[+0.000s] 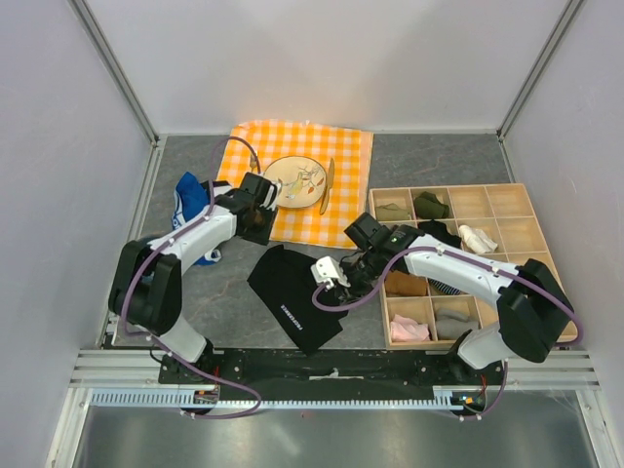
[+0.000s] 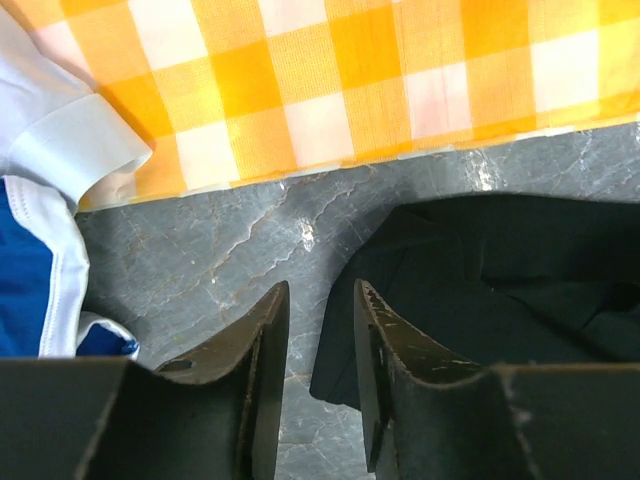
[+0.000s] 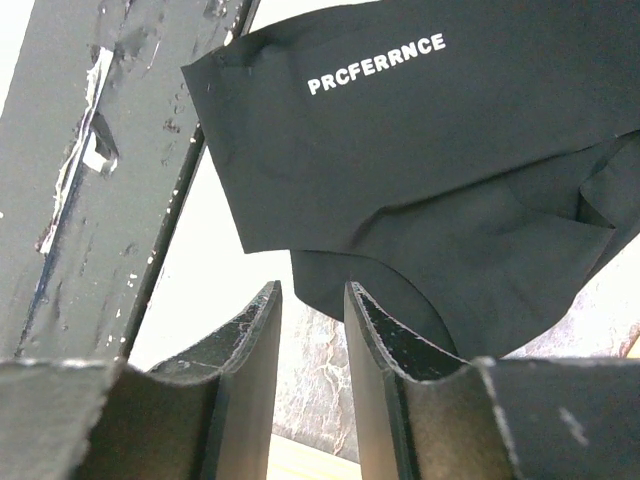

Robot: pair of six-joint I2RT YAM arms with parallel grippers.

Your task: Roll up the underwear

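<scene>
The black underwear (image 1: 290, 297) lies spread flat at the middle front of the table, white lettering along its waistband. Its lettered band (image 3: 375, 65) fills the upper part of the right wrist view, with folded cloth below. My left gripper is part open beside the far left corner of the underwear (image 2: 470, 275); only bare table and the cloth's edge show between its fingers. My right gripper, also part open, hovers over the garment's right edge with nothing gripped. In the top view the right hand covers some of the cloth.
Behind lies an orange checked cloth (image 1: 336, 219) with a plate (image 1: 297, 182) and a knife (image 1: 328, 187). A crumpled blue and white garment lies at the left. A divided wooden box (image 1: 512, 200) with folded clothes occupies the right.
</scene>
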